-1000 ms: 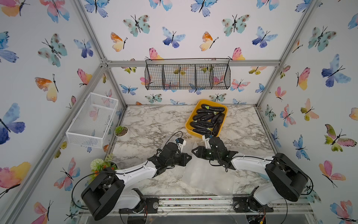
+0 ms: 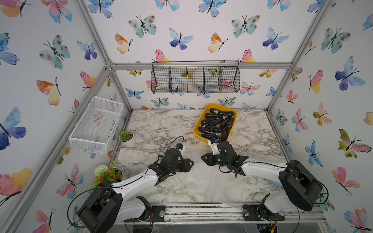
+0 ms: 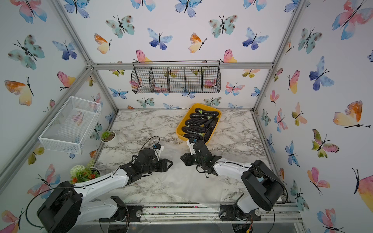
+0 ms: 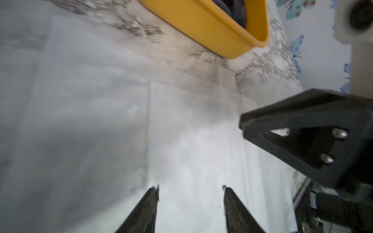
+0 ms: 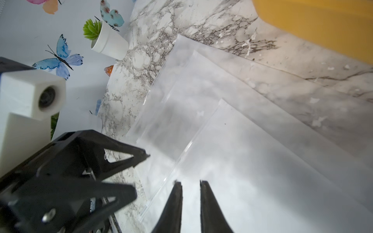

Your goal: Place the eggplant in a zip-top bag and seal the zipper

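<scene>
Several dark eggplants (image 2: 213,121) lie in a yellow tray (image 2: 196,126) behind the arms. Translucent plastic bags (image 2: 211,186) lie flat and overlapping on the table's front middle; in the right wrist view one bag's edge (image 5: 221,104) lies across another. My left gripper stands open over the plastic, its fingers well apart and nothing between them. Facing it from the right is my right gripper, its fingers parted by a narrow gap above the bag, with nothing visible between. Whether its tips touch the plastic cannot be told.
A small potted plant (image 2: 126,136) and a flower pot (image 2: 108,174) stand at the left. The white mesh basket (image 2: 97,124) hangs on the left wall, a black wire basket (image 2: 195,80) on the back wall. Bare marble (image 2: 163,124) lies left of the tray.
My right gripper has risen slightly. The plastic now spreads further left.
</scene>
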